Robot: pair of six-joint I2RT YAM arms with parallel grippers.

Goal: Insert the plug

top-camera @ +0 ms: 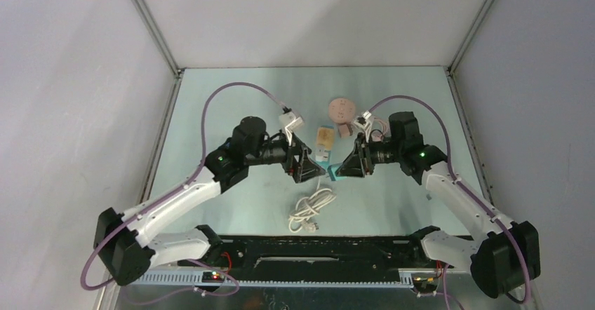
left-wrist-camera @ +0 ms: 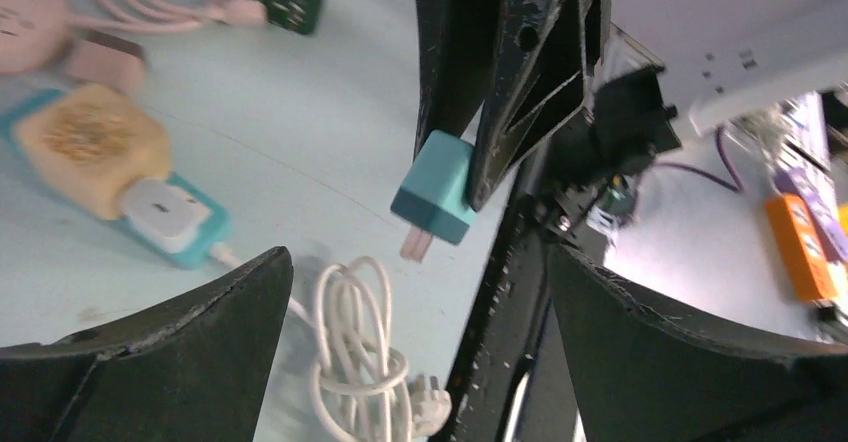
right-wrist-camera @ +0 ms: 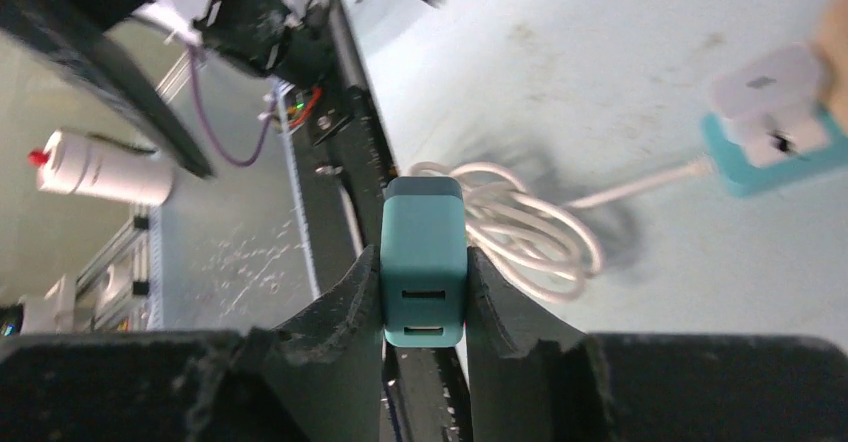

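Observation:
A small teal plug is held between the fingertips of my right gripper [top-camera: 339, 171]; in the left wrist view the plug [left-wrist-camera: 433, 187] has metal prongs pointing down. My left gripper [top-camera: 306, 170] stands open to its left, apart from the plug, its two fingers wide apart in the left wrist view. On the table lies a teal-based power strip [left-wrist-camera: 195, 237] with a pale socket top [right-wrist-camera: 770, 102] and a wooden-coloured block [left-wrist-camera: 95, 147] at its far end.
A coiled white cable [top-camera: 309, 208] with a plug lies at the front near the table's edge. A pink round object [top-camera: 342, 110], a pink block [left-wrist-camera: 105, 62] and pink cable stand behind. The table's left side [top-camera: 203, 113] is clear.

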